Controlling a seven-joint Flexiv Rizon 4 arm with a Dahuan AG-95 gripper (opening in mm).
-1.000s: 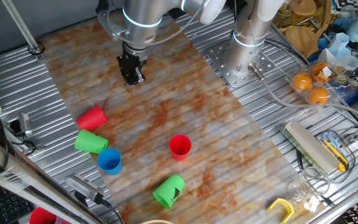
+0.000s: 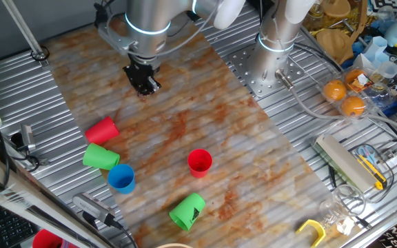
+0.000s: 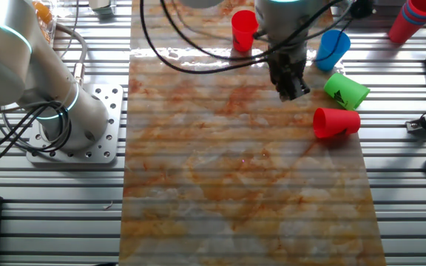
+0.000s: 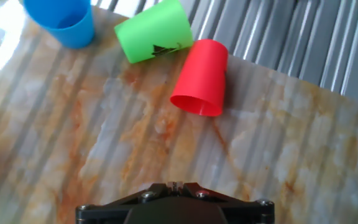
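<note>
My gripper is shut, and no object shows between its fingers; it hangs above the marbled board, apart from every cup. Ahead of it in the wrist view a red cup (image 4: 202, 78) lies on its side, mouth toward me. A green cup (image 4: 156, 31) lies tipped over beside the red one, and a blue cup (image 4: 64, 22) stands upright to its left. In exterior view 1 a second red cup (image 2: 200, 163) stands upright mid-board. Another green cup (image 2: 187, 211) lies on its side below that one.
The marbled board (image 3: 220, 192) is bare over a wide area in exterior view 2. The arm's base plate (image 3: 98, 125) sits beside the board. Stacked cups (image 3: 413, 21) stand off the board at top right. Black cables loop near the arm.
The upper arm has shifted left in exterior view 1, and the gripper's tilt has altered slightly while its tip stays near the same spot. The cups have not moved.
</note>
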